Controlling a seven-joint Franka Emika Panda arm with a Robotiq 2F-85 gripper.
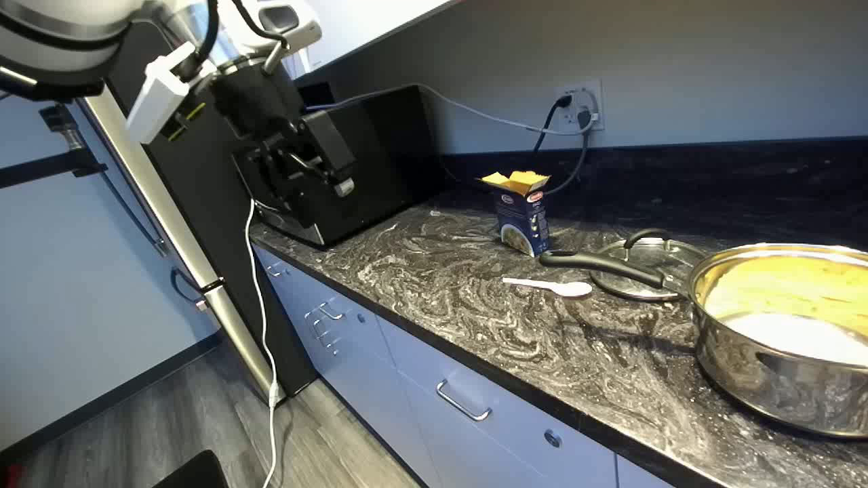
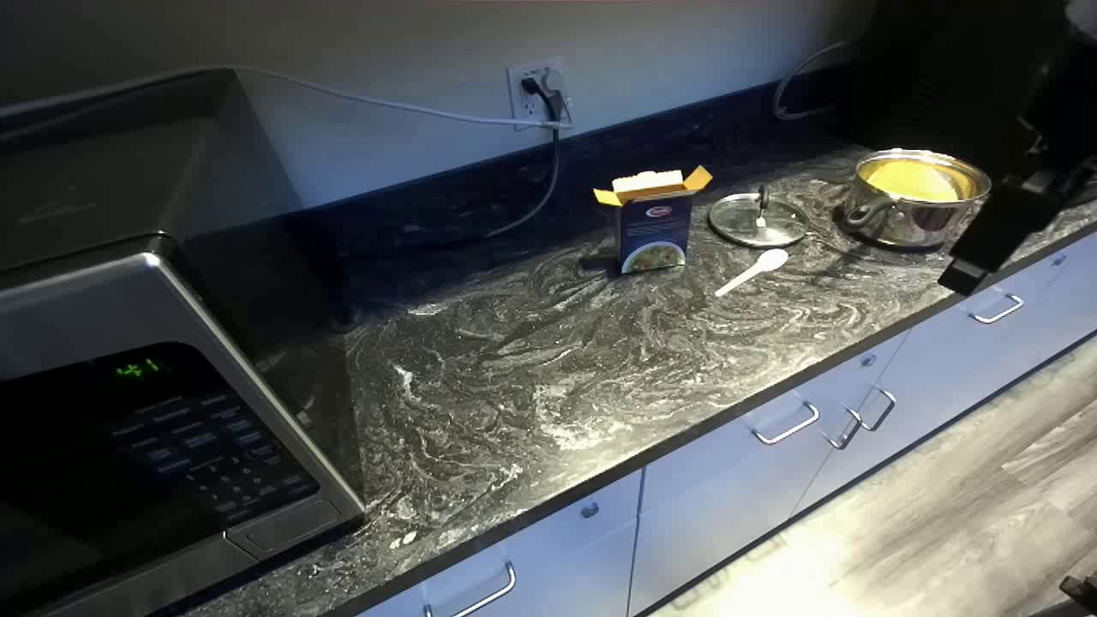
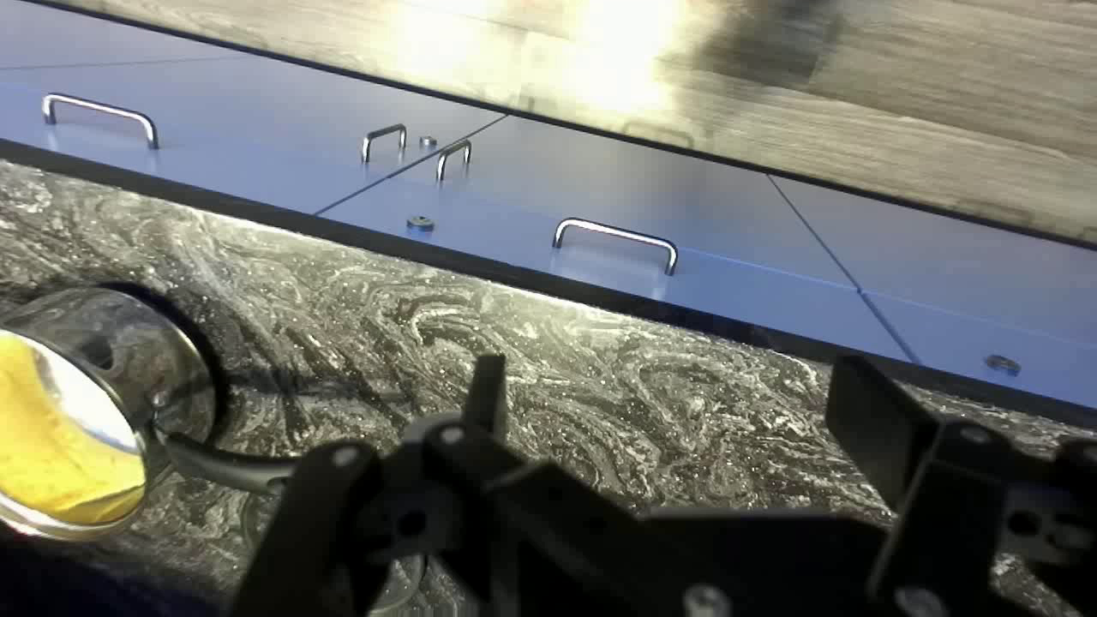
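My gripper is open, its two black fingers wide apart with only countertop showing between them. It hangs above the counter, clear of every object. A steel pot point(image 1: 781, 390) with a long black handle stands at the right in exterior view 1, something yellow and something white visible inside. Behind the handle lies a glass lid point(image 2: 758, 221), flat on the counter. In front of the lid rests a white spoon point(image 2: 752, 272). Upright beside these is a blue box point(image 2: 654, 231), its yellow top flaps spread open.
A microwave point(image 2: 175, 432) occupies the left end of the counter point(image 2: 494, 391). Between it and the box the surface is clear. Cords run to a wall outlet point(image 1: 580, 106). Blue drawers point(image 3: 617, 257) with metal handles line the front.
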